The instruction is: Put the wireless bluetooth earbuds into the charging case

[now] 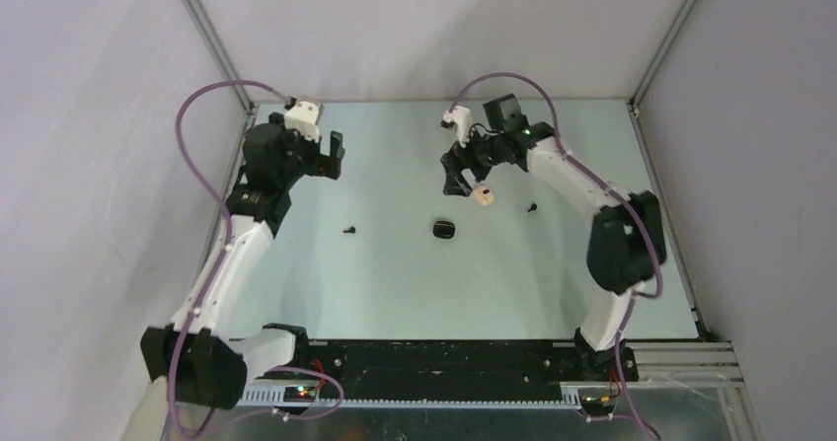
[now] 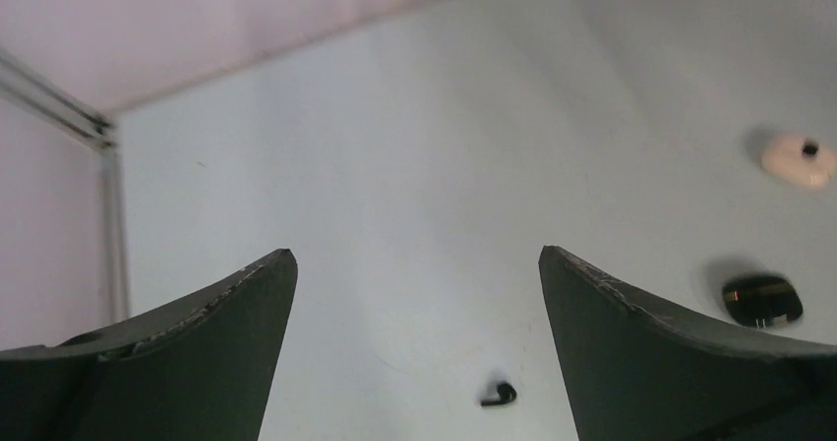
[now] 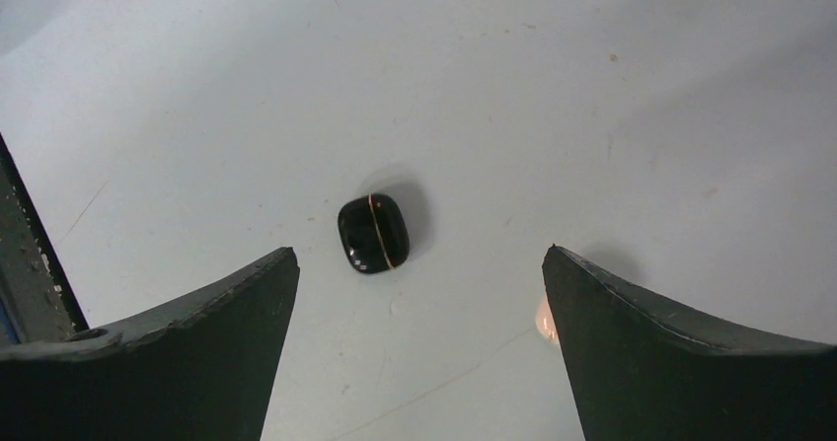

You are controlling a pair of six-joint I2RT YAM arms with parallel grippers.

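A black rounded case lies mid-table; in the right wrist view it shows a thin seam across it. A small black earbud lies left of it, also in the left wrist view; another small black piece lies right. My right gripper is open above the table, beside and partly over a pale pink object, which its finger partly hides in the wrist view. My left gripper stands open at the table's back left, nothing between its fingers.
Pale walls and metal rails bound the table at back and sides. A dark strip runs along the front edge. The table's front half is mostly clear.
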